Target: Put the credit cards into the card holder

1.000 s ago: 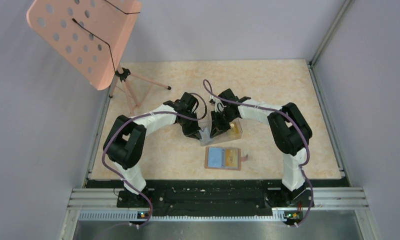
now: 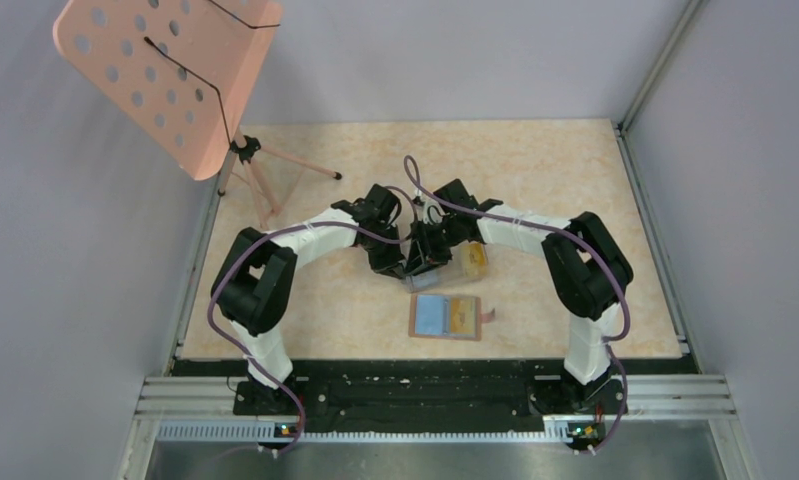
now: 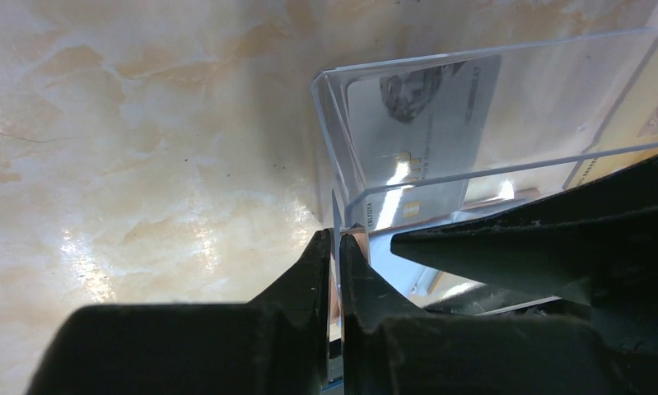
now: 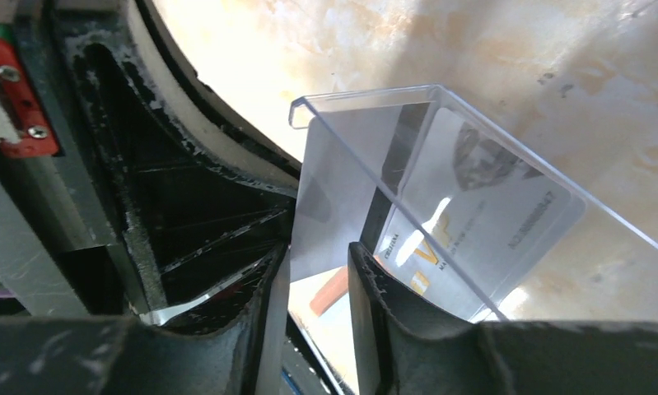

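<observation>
My left gripper is shut on the clear end wall of a transparent box (image 3: pixel 506 58). Through that box a silver card (image 3: pixel 441 123) shows, with part of a yellow card (image 3: pixel 642 103) farther right. My right gripper is part open at the box, its fingertips apart, with no card visibly clamped between them. Beside it the silver card (image 4: pixel 482 197) lies flat, and a pale flat panel (image 4: pixel 333 189) stands behind its fingers. A flat tan-edged holder (image 2: pixel 413 318) with a blue and a yellow area lies in front of the box in the top view.
Both arms meet close together over the box, hiding much of it from above. A perforated pink stand (image 2: pixel 165 80) occupies the back left. The table (image 2: pixel 565 170) is bare at the back right and on both sides.
The box has shifted slightly right together with my left gripper. My right gripper has moved a little left over the box, covering more of it. The tan-edged holder has not moved.
</observation>
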